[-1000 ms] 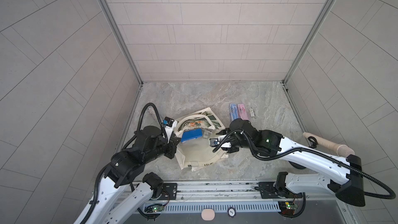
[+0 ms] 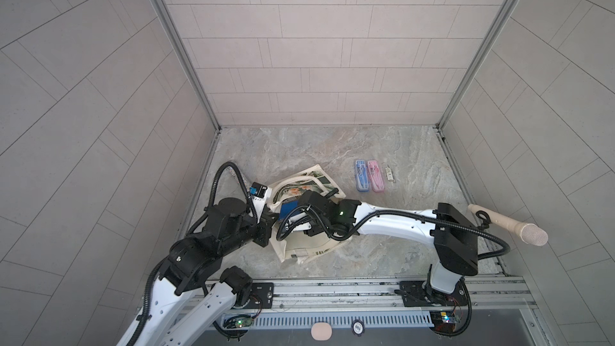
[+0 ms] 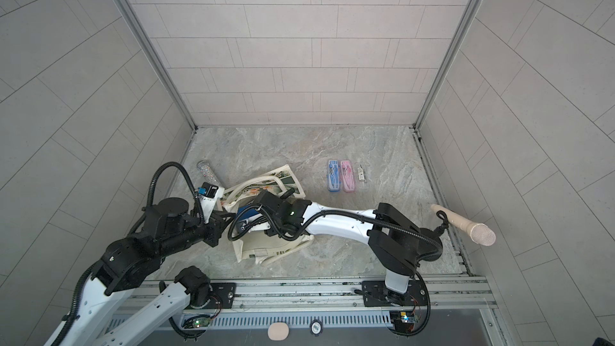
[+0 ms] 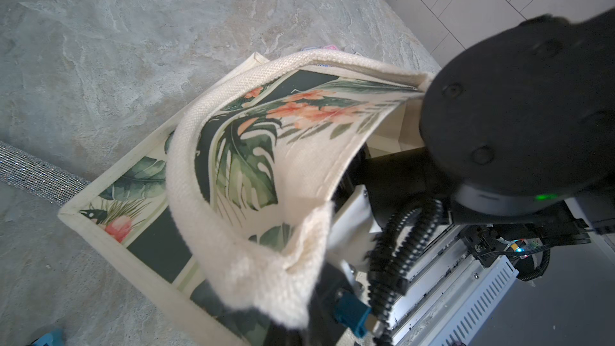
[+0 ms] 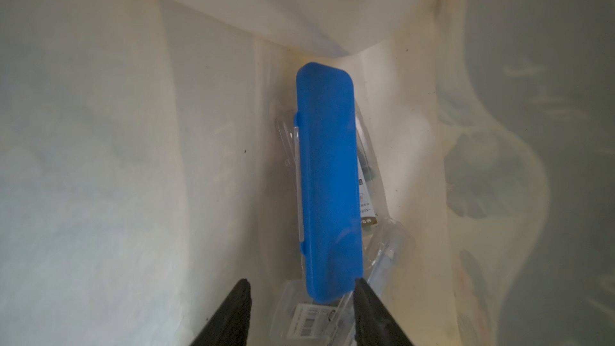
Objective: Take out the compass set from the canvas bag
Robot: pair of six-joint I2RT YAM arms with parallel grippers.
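Observation:
The cream canvas bag [image 2: 307, 253] lies with its mouth spread wide. Inside it, a long blue case [image 5: 330, 185] rests on clear plastic packets [image 5: 307, 320]. From above, only part of that case shows beside the right arm. My right gripper points into the bag, its fingers apart on either side of the case's near end, and nothing is held. At the bag's left edge, my left gripper is shut where the canvas rim and handle [image 4: 179, 173] come together; its fingertips are mostly hidden by the cloth.
A blue case [image 2: 362, 175], a pink case [image 2: 376, 175] and a small white-labelled item [image 2: 389, 174] lie on the table beyond the bag. A glittery tube [image 3: 207, 171] lies behind its left side. The right side of the table is free except for the two cases, the small white-labelled item and a beige wand-like object at the right edge.
My right gripper has moved left and into the bag, and its arm now covers much of the blue case from above. My left arm and the bag have stayed nearly still.

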